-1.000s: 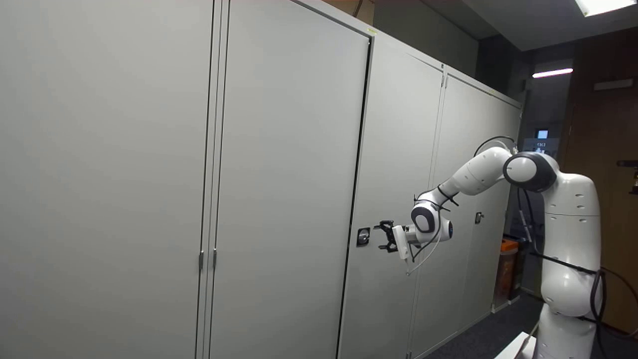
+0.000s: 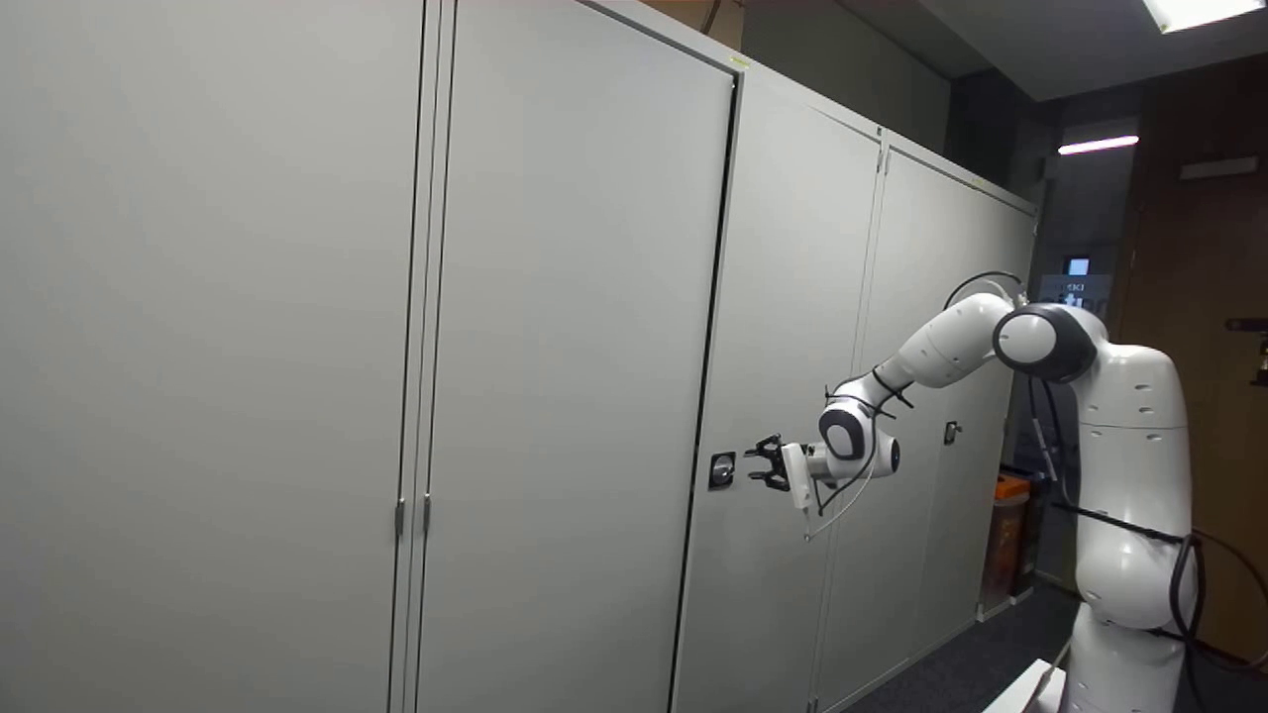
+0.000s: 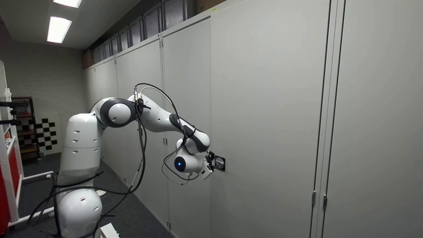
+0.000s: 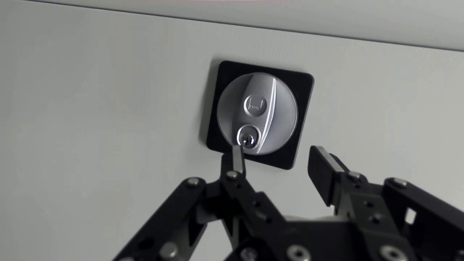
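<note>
A round silver knob (image 4: 261,111) with a keyhole sits in a black square plate (image 4: 300,87) on a grey cabinet door (image 4: 108,130). My gripper is partly open, its black fingers apart and nothing between them. In the wrist view the left fingertip (image 4: 238,160) overlaps the plate's lower edge, while the other is down to the right of it. Exterior view 1 has the gripper (image 2: 756,465) just right of the knob (image 2: 722,470), a small gap between them. From the other side, the gripper (image 3: 211,160) appears close by the knob plate (image 3: 219,163); contact cannot be told there.
Tall closed cabinet doors (image 2: 582,297) line the wall, with a dark seam left of the knob. Thin handles (image 2: 425,513) lie farther left. Cables (image 3: 142,158) hang loosely along the arm. Open floor (image 3: 134,212) lies in front of the cabinets.
The gripper's fingers have come closer together than a second ago. Its arm has shifted only slightly, and the knob and doors look the same.
</note>
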